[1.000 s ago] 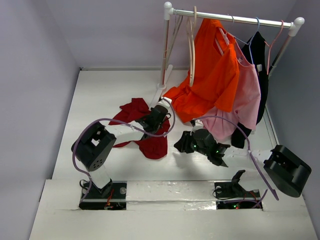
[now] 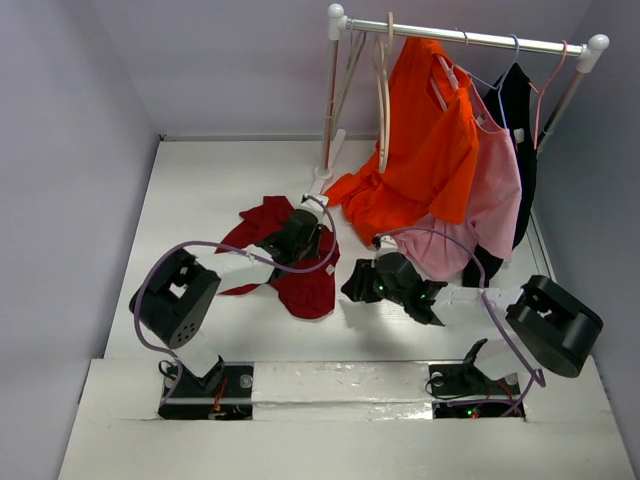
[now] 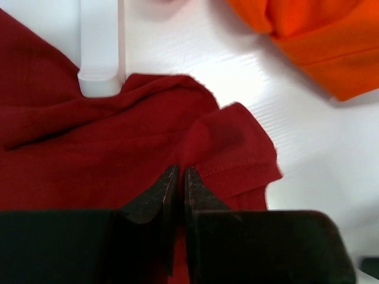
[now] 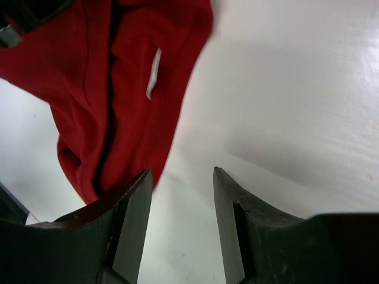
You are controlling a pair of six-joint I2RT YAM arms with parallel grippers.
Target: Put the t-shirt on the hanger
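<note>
The dark red T-shirt [image 2: 302, 294] lies crumpled on the white floor left of the rack's foot. My left gripper is down on it, shut, with a fold of red cloth at its fingertips; whether any is pinched cannot be told. My right gripper hangs part open over bare floor beside the shirt's edge [image 4: 139, 136], nothing between its fingers. Empty pale hangers [image 2: 383, 110] hang at the rail's left.
The rack rail [image 2: 480, 40] holds an orange garment [image 2: 420, 150], a pink one [image 2: 485, 190] and a black one [image 2: 525, 170] on the right. The orange one reaches the floor near the red shirt. Free floor [image 2: 180, 180] is at the left and front.
My right gripper has moved slightly left toward the red shirt. My left gripper has shifted a little left on the cloth.
</note>
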